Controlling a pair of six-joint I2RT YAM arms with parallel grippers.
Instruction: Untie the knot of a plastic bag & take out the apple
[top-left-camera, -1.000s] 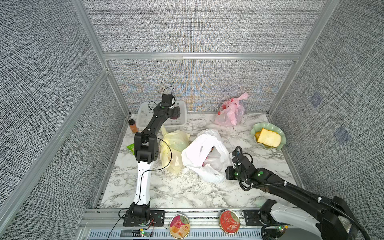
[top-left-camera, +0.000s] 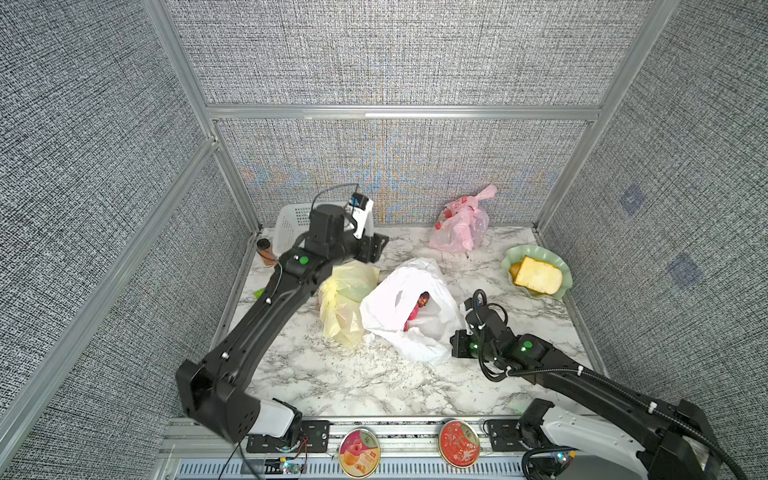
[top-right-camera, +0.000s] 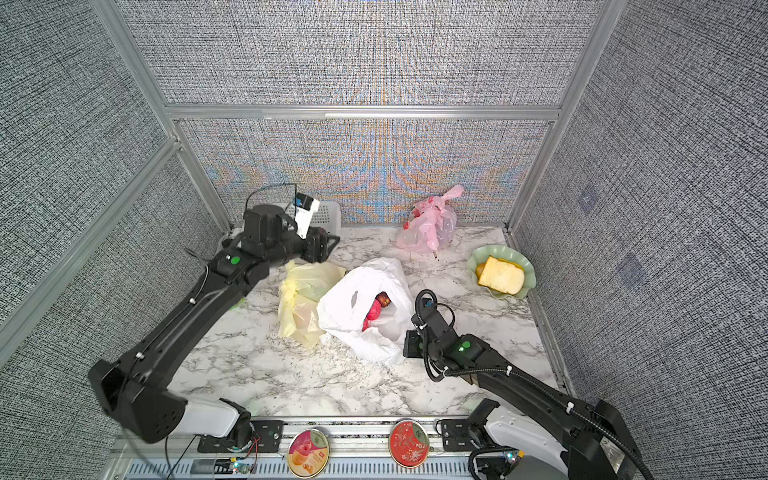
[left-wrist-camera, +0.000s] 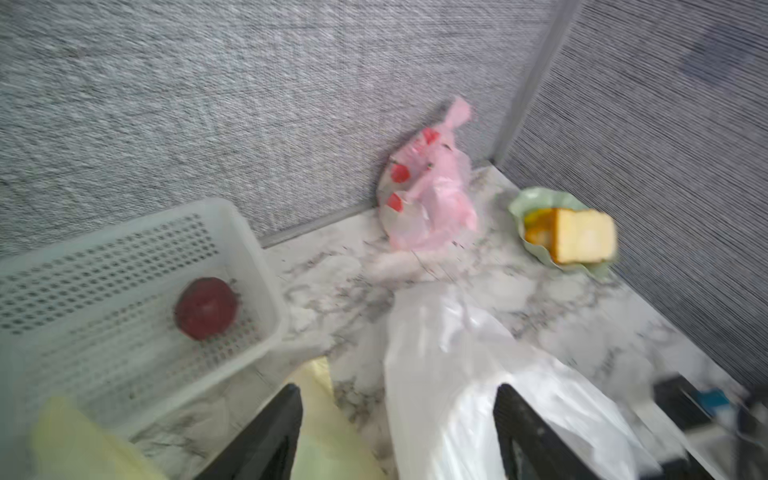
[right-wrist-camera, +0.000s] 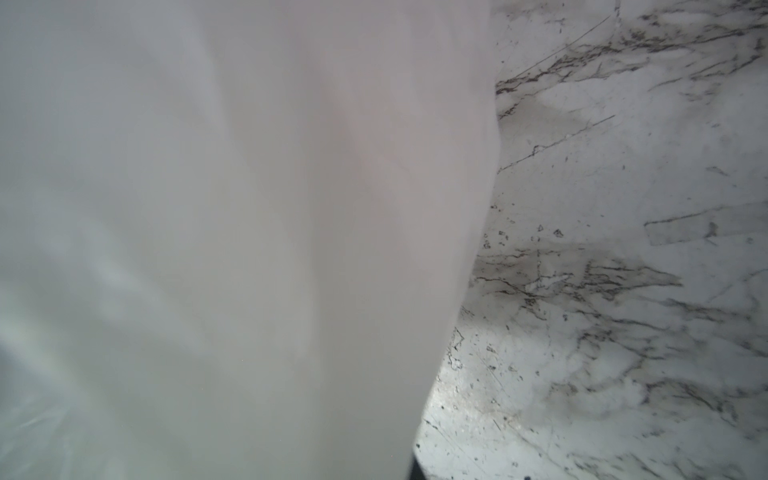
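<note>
A dark red round fruit, which looks like the apple (left-wrist-camera: 206, 308), rests in the white basket (left-wrist-camera: 272, 292) in the left wrist view. The white plastic bag (top-left-camera: 400, 308) lies with its mouth wide; inside are a bright pinkish-red item (top-right-camera: 372, 313) and a brown, shiny one (top-right-camera: 384, 299). My left gripper (top-left-camera: 377, 248) is open and empty, raised between the basket and the white bag. At the bag's right edge my right gripper (top-left-camera: 459, 344) is shut; white plastic covers most of its wrist view, so whether film is pinched cannot be told.
A yellow bag (top-left-camera: 348, 308) lies left of the white one. A knotted pink bag (top-left-camera: 462, 224) stands at the back wall. Bread fills a green bowl (top-left-camera: 566, 280) at right. A brown-capped jar (top-left-camera: 265, 252) is left. The front table is clear.
My left gripper came up out of the basket, leaving the dark red fruit there, and swung right towards the white bag. The bag's contents show more clearly now. The right arm barely moved.
</note>
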